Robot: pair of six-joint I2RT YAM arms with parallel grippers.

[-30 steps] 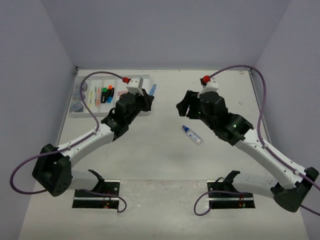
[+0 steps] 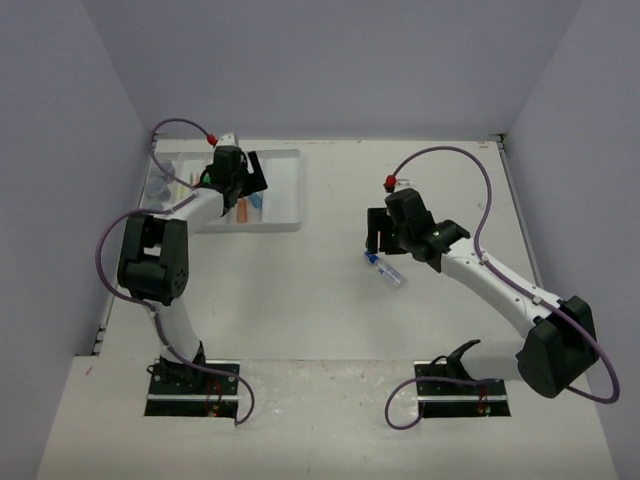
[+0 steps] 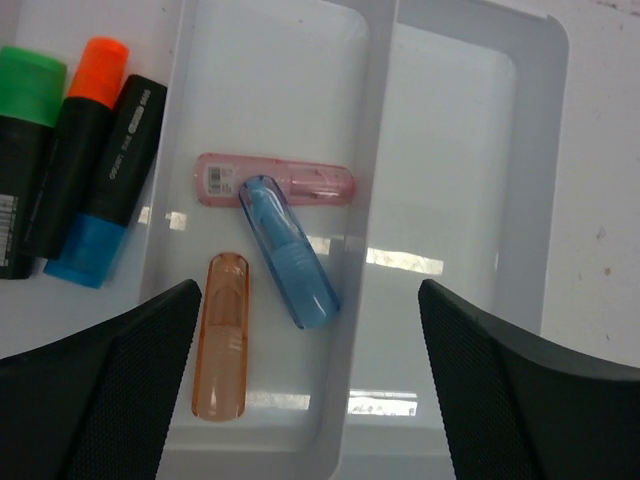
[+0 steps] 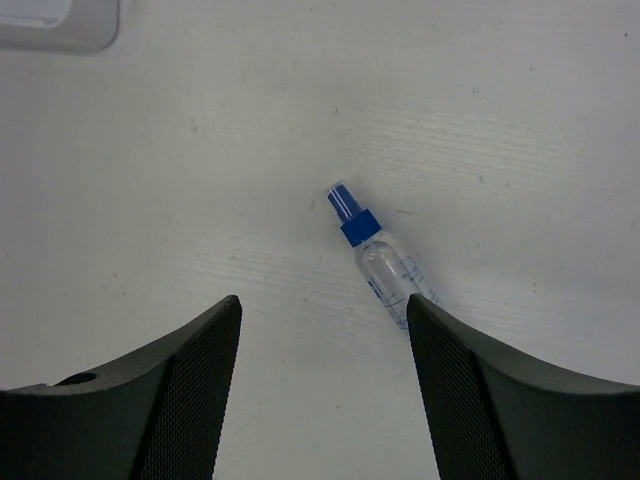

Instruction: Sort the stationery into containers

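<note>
A clear bottle with a blue cap [image 4: 385,265] lies on the table, slanted, in the right wrist view. My right gripper is open above the table, with the bottle's lower end partly behind its right finger. In the left wrist view a blue translucent piece [image 3: 285,250] lies in a tray compartment, one end over a pink piece [image 3: 275,180]. An orange piece [image 3: 222,340] rests beside them. Over this compartment my left gripper stands open, with nothing gripped. Several highlighters [image 3: 110,165] fill the compartment to the left.
The white divided tray [image 2: 299,190] stands at the back left, its rightmost compartment [image 3: 450,200] empty. Round clear containers [image 2: 158,190] show at its left end. Open table [image 2: 320,310] lies between the arms.
My left gripper has carried the blue piece left to the tray, opened, and the piece now lies inside. My right gripper has come down nearer the bottle.
</note>
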